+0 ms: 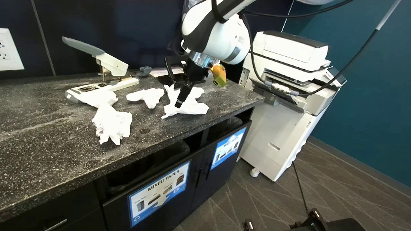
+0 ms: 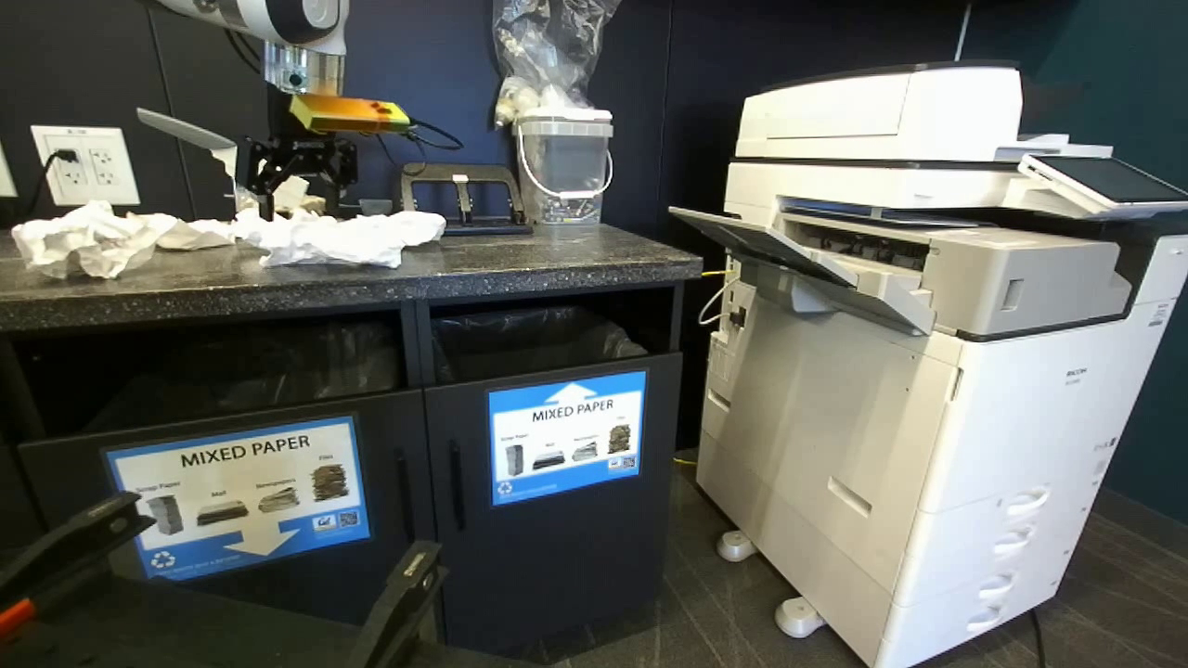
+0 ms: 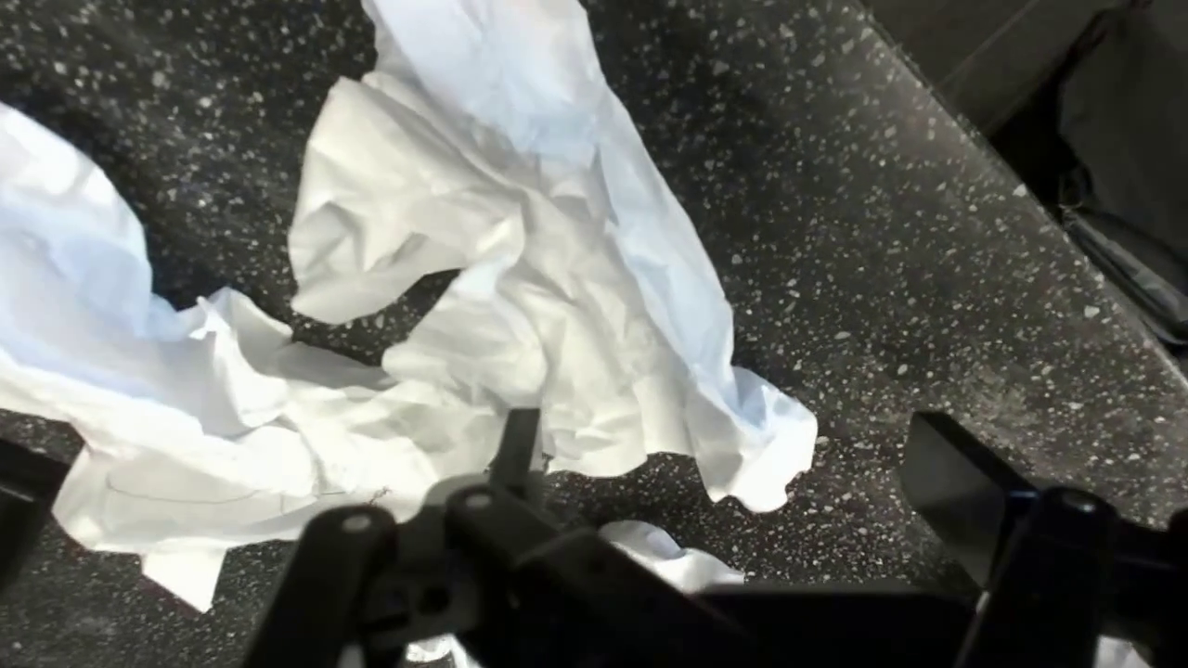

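Note:
A crumpled white sheet of paper point(image 1: 191, 106) lies on the speckled dark counter, below my gripper point(image 1: 179, 103). In the wrist view the fingers stand wide apart: one finger point(image 3: 518, 440) overlaps the paper's edge, the other finger point(image 3: 958, 479) is over bare counter. A corner of the crumpled sheet point(image 3: 763, 445) shows between them, not gripped. Whether a fingertip touches the paper, I cannot tell. Two more crumpled papers lie to the left in exterior view 1: a small piece point(image 1: 148, 96) and a larger wad point(image 1: 112, 123).
A large stapler point(image 1: 98, 86) and a black hole punch point(image 2: 462, 195) stand towards the back. A clear bucket point(image 2: 565, 161) sits by the wall. Beneath the counter are open bins behind "MIXED PAPER" signs point(image 2: 568, 436). A printer point(image 2: 869, 145) stands at the right.

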